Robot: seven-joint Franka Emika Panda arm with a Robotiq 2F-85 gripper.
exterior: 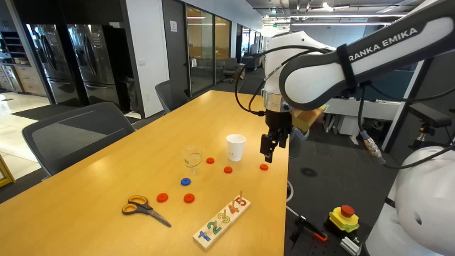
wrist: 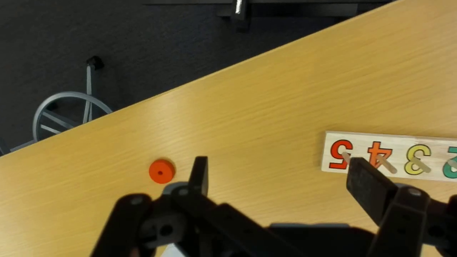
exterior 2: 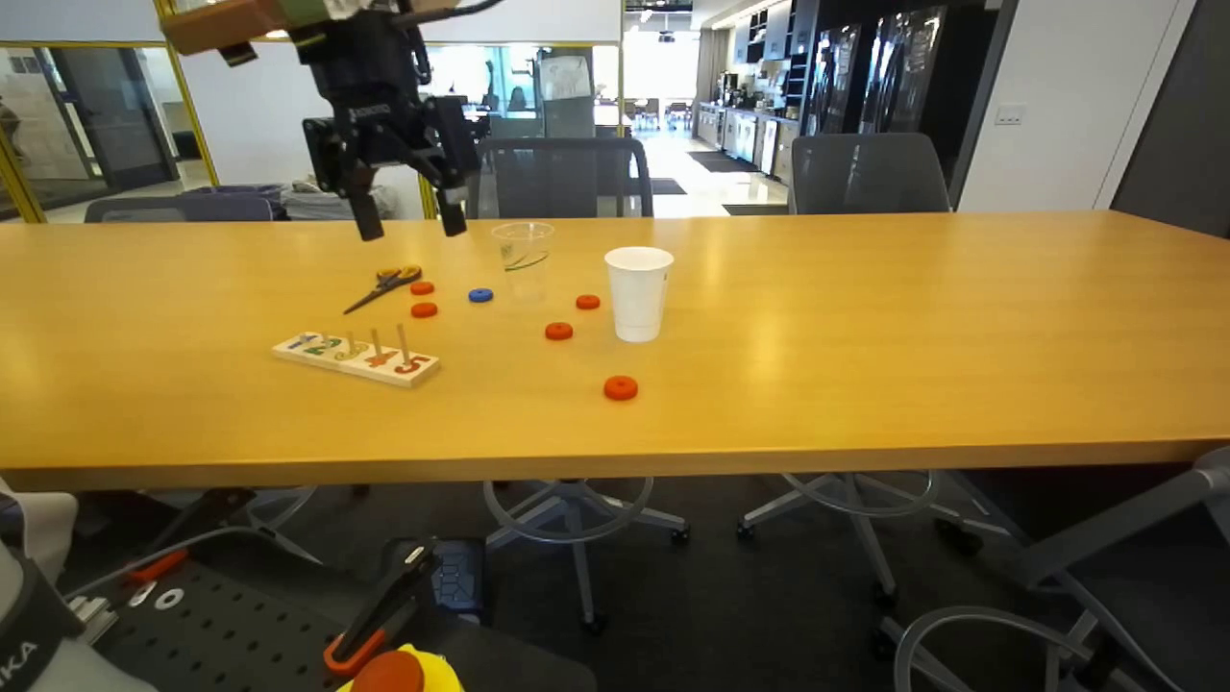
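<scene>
My gripper is open above the table, its fingers wide apart and nothing between them. The pegged number board (exterior: 222, 222), marked 1 to 5, lies on the table with its pegs bare; in the wrist view it is by the right finger (wrist: 369, 188). One red ring (wrist: 161, 171) lies flat just beyond the left finger in that view. Other red rings (exterior: 188, 198) are scattered across the table, and a blue ring (exterior: 185, 181) lies among them.
A white paper cup (exterior 2: 639, 294) and a clear plastic cup (exterior 2: 526, 263) stand upright among the rings. Scissors (exterior: 145, 209) lie on the left, closed. The table edge (wrist: 180, 88) runs close to one red ring. The table's far end is clear.
</scene>
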